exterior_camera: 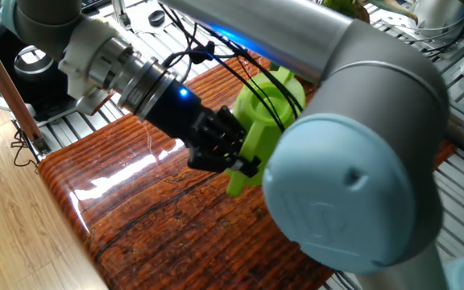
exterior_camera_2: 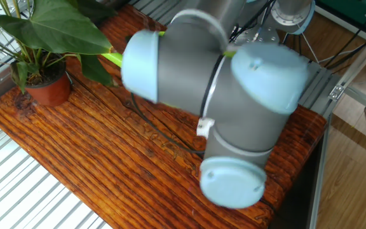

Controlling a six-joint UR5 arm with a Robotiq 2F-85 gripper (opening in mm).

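Observation:
In exterior view 1, a bright green container that looks like a watering can (exterior_camera: 255, 145) is held above the brown wooden board by my gripper (exterior_camera: 243, 156). The black fingers are shut on its near side, probably at the handle; the exact contact is partly hidden. Dark cables and the blue-capped arm joint cover part of the can. Exterior view 2 has most of the can and the whole gripper behind the arm. A green piece, likely the spout (exterior_camera_2: 112, 58), sticks out there beside the plant's leaves.
A leafy plant (exterior_camera_2: 61, 30) in a reddish-brown pot (exterior_camera_2: 51, 92) stands at the board's left corner in exterior view 2. The glossy wooden board (exterior_camera_2: 100, 159) is otherwise clear in front. Slatted metal surfaces surround it.

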